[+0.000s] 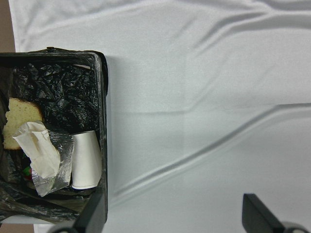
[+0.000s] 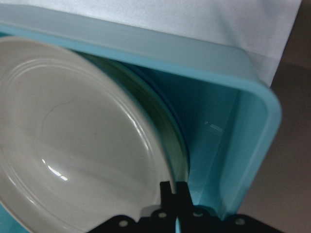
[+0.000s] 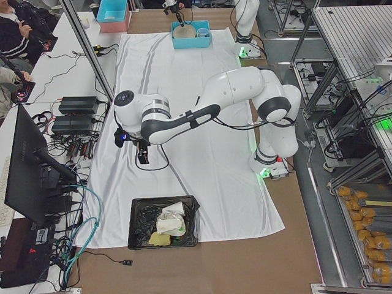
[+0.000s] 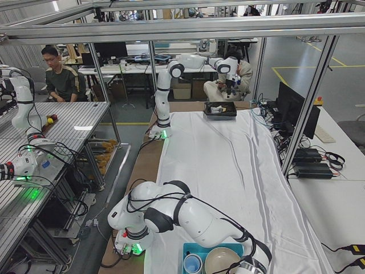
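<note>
My left gripper hangs over the white cloth (image 1: 204,73) beside a black bin (image 1: 101,116), fingers wide apart with nothing between. In the bin lie a bread slice (image 1: 19,116), crumpled paper (image 1: 39,150) and a white cup (image 1: 86,160). At the cloth's far end in the camera left view is a blue crate (image 3: 191,43). In the right wrist view my right gripper is at the rim of a cream plate (image 2: 77,131) stacked in that crate; its fingertips are close together, and I cannot tell whether the rim is between them.
A monitor (image 3: 30,171), black boxes (image 3: 73,122) and cables line the table beside the cloth. A metal post (image 3: 92,55) stands at that edge. The cloth's middle is mostly clear.
</note>
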